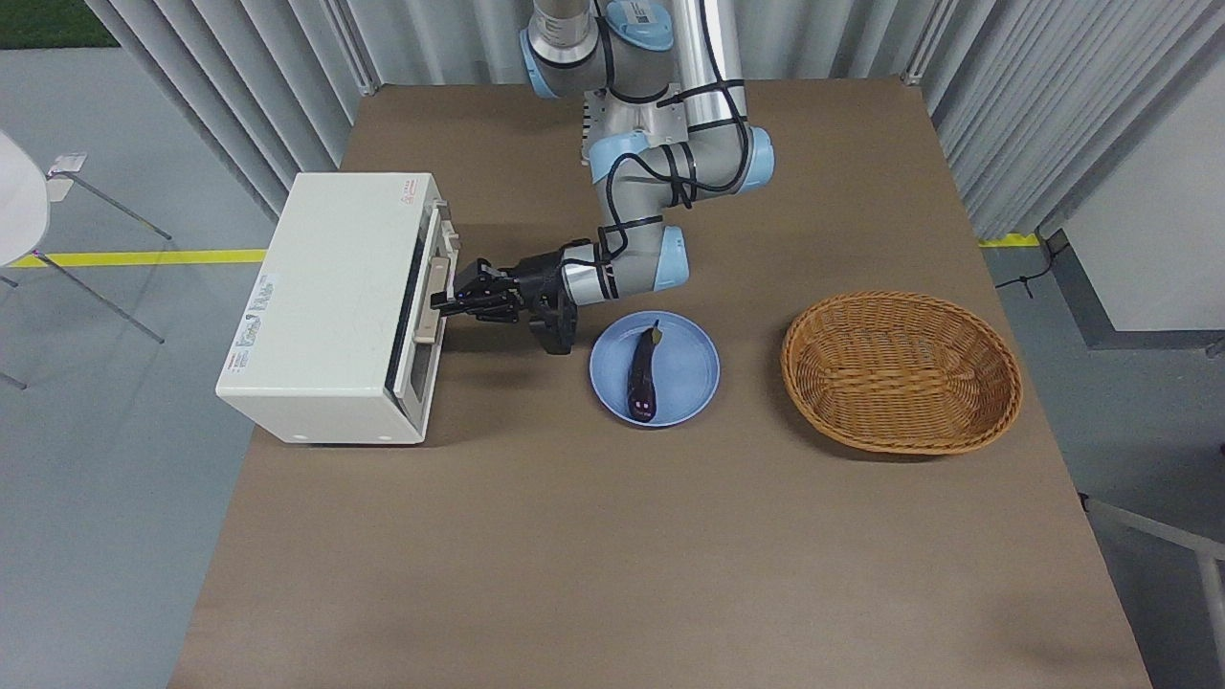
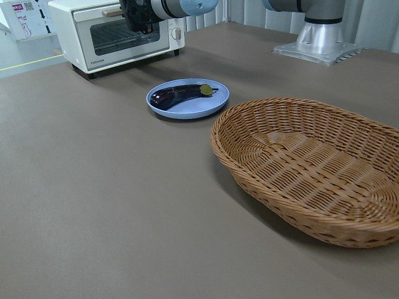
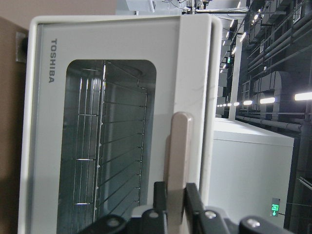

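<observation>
A white toaster oven (image 1: 316, 299) sits at the left of the table. In the wrist view its glass door (image 3: 105, 136) carries a long pale handle (image 3: 179, 156); my gripper is shut on that handle. From the front the gripper (image 1: 442, 302) is at the oven's front, with a narrow dark gap along the door's top edge. A dark eggplant (image 1: 642, 385) lies on a blue plate (image 1: 689, 379) to the right of the oven.
A wicker basket (image 1: 902, 373) stands at the right of the table. The near part of the table (image 1: 655, 551) is clear. My arm's base stands at the back, before grey curtains.
</observation>
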